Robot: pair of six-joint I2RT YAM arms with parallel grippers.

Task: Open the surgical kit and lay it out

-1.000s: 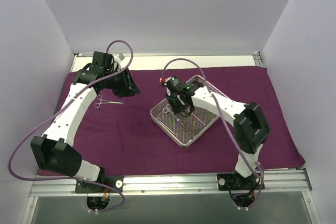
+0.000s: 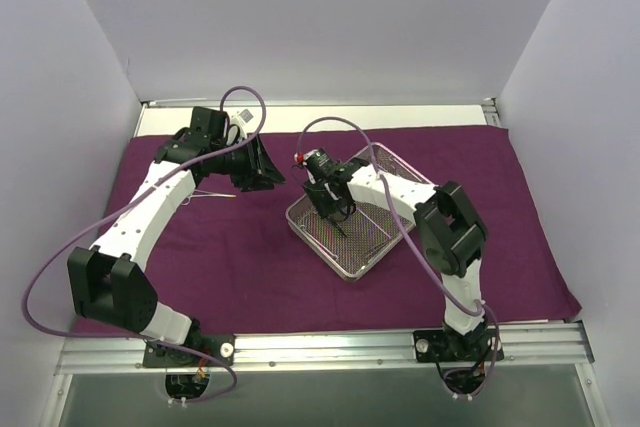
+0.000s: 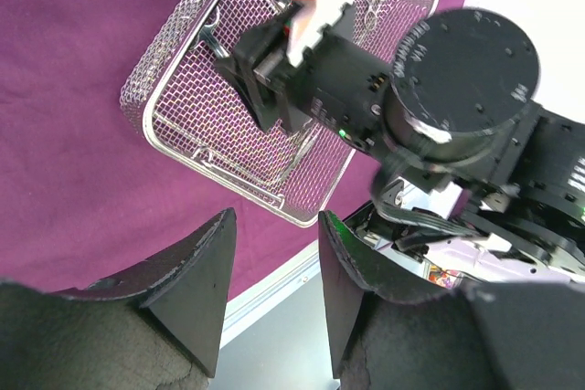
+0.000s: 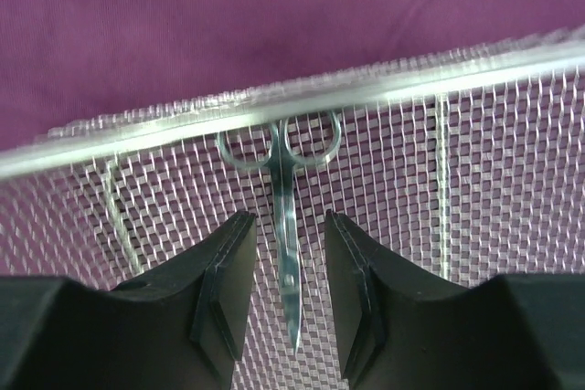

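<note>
A wire mesh tray [image 2: 350,269] holding several instruments lies on the purple cloth [image 2: 230,277]. My right gripper [image 2: 322,205] is over the tray's left part; in its wrist view its open fingers [image 4: 219,289] straddle the shaft of scissors [image 4: 284,216], whose rings lie by the rim. It is unclear if they touch. My left gripper [image 2: 256,180] hangs over cloth left of the tray, its fingers [image 3: 187,289] apart with nothing visible between them.
Another ringed instrument [image 2: 212,195] lies on the cloth at the left, partly under my left arm. The cloth's front left and far right are clear. Walls close in on both sides.
My left gripper has moved rightward from a second ago. My right gripper has shifted left over the tray, with its arm's elbow pulled leftward as well.
</note>
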